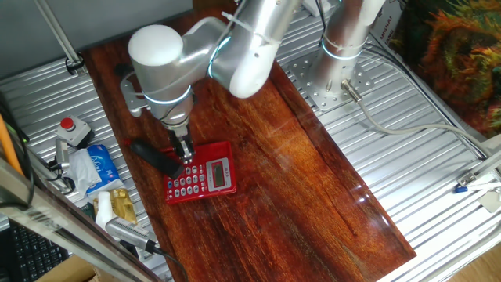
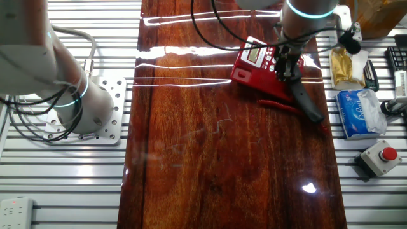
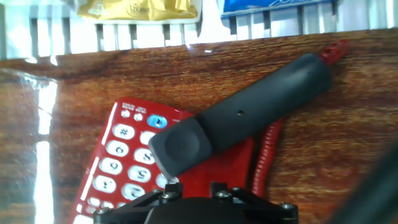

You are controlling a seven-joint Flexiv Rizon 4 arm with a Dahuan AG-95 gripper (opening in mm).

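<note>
A red desk telephone (image 1: 223, 149) with silver keys and a small display lies on the wooden table. Its dark handset (image 3: 249, 109) rests slantwise, one end over the phone's keypad side and the other reaching past the body onto the wood. From that outer end runs a red coiled cord (image 3: 266, 158). My gripper hovers over the phone, close beside the handset's inner end, pointing down. A short gap with red casing behind it separates the fingertips, and nothing is held there. Exterior view 2 shows the gripper (image 2: 289, 73) partly covering phone and handset.
Beyond the table edge lie a blue-and-white packet (image 2: 361, 113), a gold packet (image 2: 343, 65) and a red-buttoned box (image 2: 381, 157). The robot base (image 1: 333, 82) stands on the slatted metal surface. Much of the wooden table (image 1: 290, 188) is bare.
</note>
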